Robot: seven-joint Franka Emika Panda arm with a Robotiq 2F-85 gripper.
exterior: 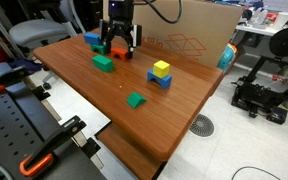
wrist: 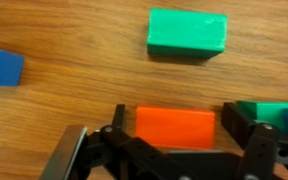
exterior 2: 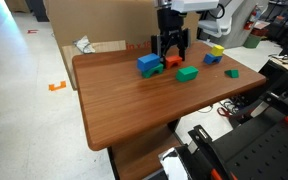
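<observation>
In the wrist view, an orange-red block (wrist: pixel 174 128) lies between the fingers of my gripper, with a narrow gap on each side. The gripper is almost fully open. In exterior view 1 my gripper (exterior: pixel 122 43) points down above the red block (exterior: pixel 119 53), one finger on either side; in exterior view 2 the red block (exterior 2: pixel 172 62) shows below the fingers. Right beside it is a blue block (exterior 2: pixel 150 62) on top of a green one (exterior 2: pixel 154 72). A separate green block (exterior: pixel 102 63) lies on the table nearer the front.
A yellow block (exterior: pixel 161 69) sits on a blue bridge-shaped block (exterior: pixel 159 82), off to the right. Another green block (exterior: pixel 135 100) lies closer to the table's front. A cardboard panel (exterior: pixel 199 30) stands behind. The left part of the wooden table (exterior: pixel 179 110) is clear.
</observation>
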